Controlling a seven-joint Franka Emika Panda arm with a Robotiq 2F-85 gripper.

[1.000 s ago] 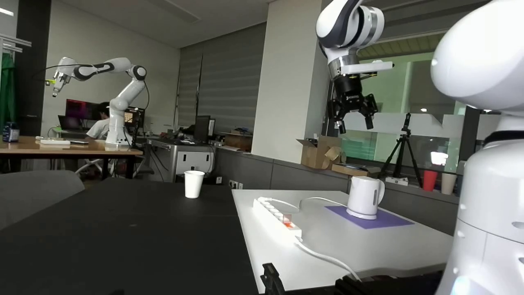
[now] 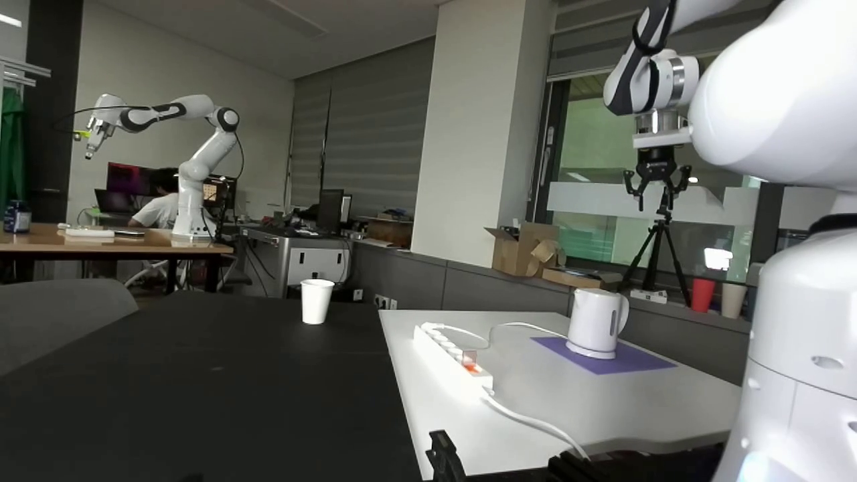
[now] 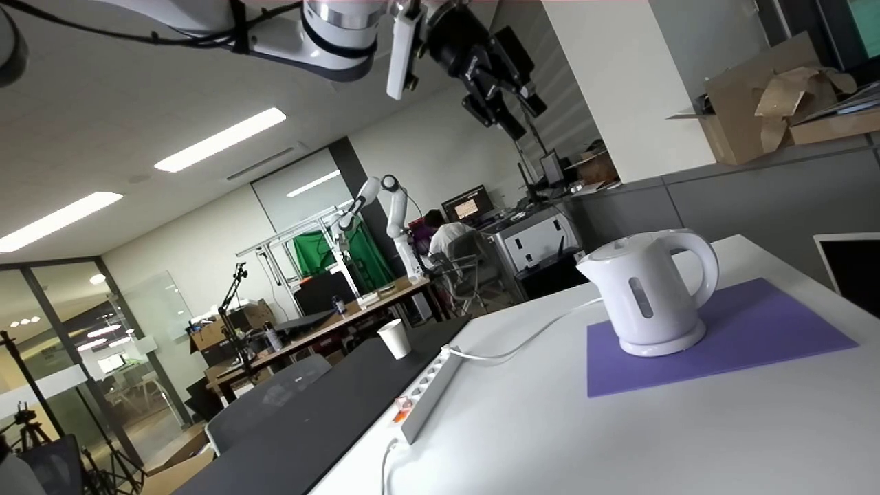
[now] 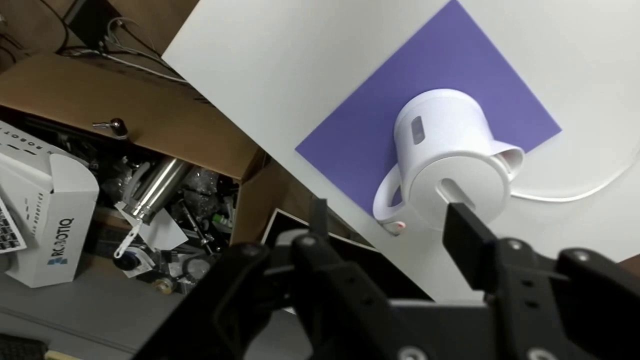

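A white electric kettle (image 3: 656,293) stands upright on a purple mat (image 3: 726,363) on the white table. My gripper (image 2: 657,193) hangs well above the table and, in that first exterior view, above and slightly right of the kettle. In the wrist view its black fingers (image 4: 471,246) are spread part way, open, with nothing held between them. From there the kettle (image 4: 447,159) lies beyond the fingertips, its handle (image 4: 387,195) toward the lower left. The fingers do not touch it.
A white power strip (image 2: 450,353) with a cable lies along the table's left side. On the adjoining black table stands a white paper cup (image 2: 315,301). An open cardboard box (image 4: 150,120) of parts sits beyond the table's edge. Bare table surrounds the mat.
My gripper has moved to the right in exterior view 1 and now points more nearly straight down. The kettle, mat, power strip and cup have not moved.
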